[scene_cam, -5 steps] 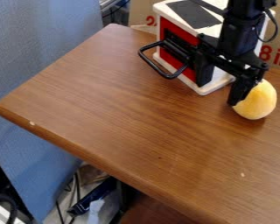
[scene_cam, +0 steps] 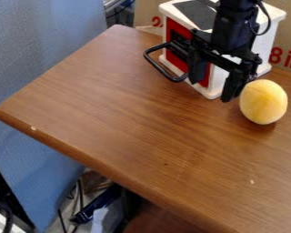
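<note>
A white toy appliance (scene_cam: 182, 16) with a red front and a black loop handle (scene_cam: 156, 63) stands at the back of the table. My black gripper (scene_cam: 213, 82) hangs in front of it, its fingers over the red front and the white side; whether it is open or shut is hard to make out. A round yellow fruit-like object (scene_cam: 264, 102) rests on the table just right of the gripper, apart from it.
The wooden table (scene_cam: 112, 127) is bare across its left and front. A cardboard box (scene_cam: 287, 50) stands behind, and blue fabric (scene_cam: 33, 82) lies beyond the left edge.
My gripper has moved up and to the left, away from the yellow object, which is now more fully in view.
</note>
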